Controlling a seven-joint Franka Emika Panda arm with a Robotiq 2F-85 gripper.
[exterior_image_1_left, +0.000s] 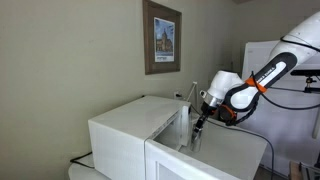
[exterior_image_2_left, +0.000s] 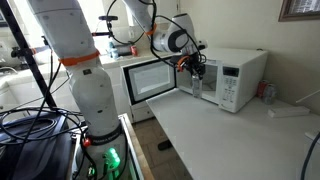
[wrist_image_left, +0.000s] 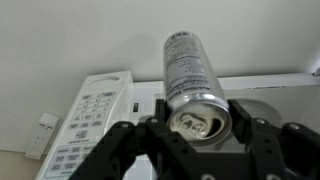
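A silvery, printed can points away from the wrist camera, its round metal end facing me. My gripper is shut on it, with dark fingers on both sides. The white microwave stands on the table with its door swung open. In exterior view 2 the gripper and can are in front of the microwave's opening. Button panel and round turntable show in the wrist view, the turntable partly covered by the gripper.
Bare white table stretches out before the microwave. Another can stands beside the microwave's far side. The open door reaches out beside the arm. A cable hangs from the arm in exterior view 1.
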